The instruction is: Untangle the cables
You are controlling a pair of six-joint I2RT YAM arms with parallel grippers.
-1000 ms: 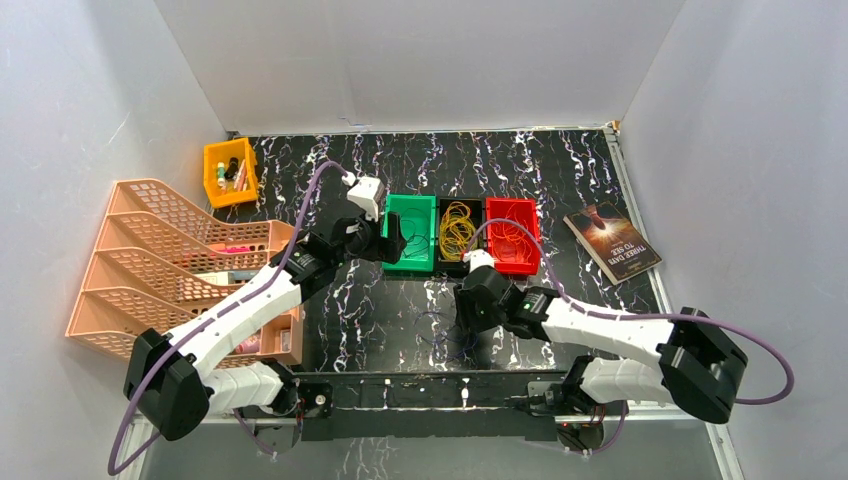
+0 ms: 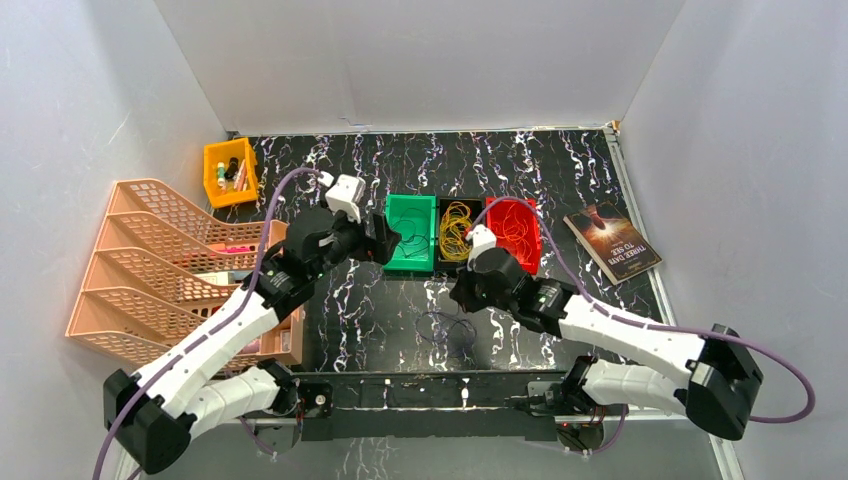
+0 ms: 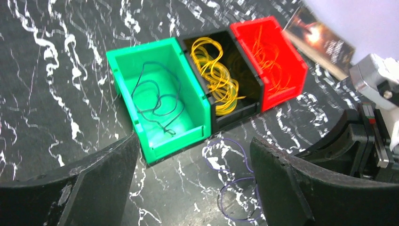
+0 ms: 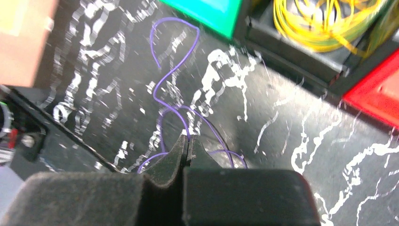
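A thin purple cable (image 4: pixel 175 70) lies in loose loops on the dark marbled table, in front of the bins. Part of it rises to my right gripper, which is shut on it. My left gripper stands open and empty, left of the green bin (image 2: pixel 411 268) in the top view. A dark blue cable (image 3: pixel 180 89) lies coiled in that bin. Yellow cable (image 3: pixel 217 87) fills much of the black bin (image 3: pixel 251 108) beside it. Orange cable (image 3: pixel 273 63) rests inside the red bin (image 3: pixel 294 89).
An orange slatted organizer (image 2: pixel 150 240) stands along the left side. Behind it is a small yellow box (image 2: pixel 210 160) of small items. A book (image 2: pixel 612 242) lies at the right. Bare table shows behind the bins.
My right gripper has moved slightly toward the bins. The left arm has swung a little to the left.
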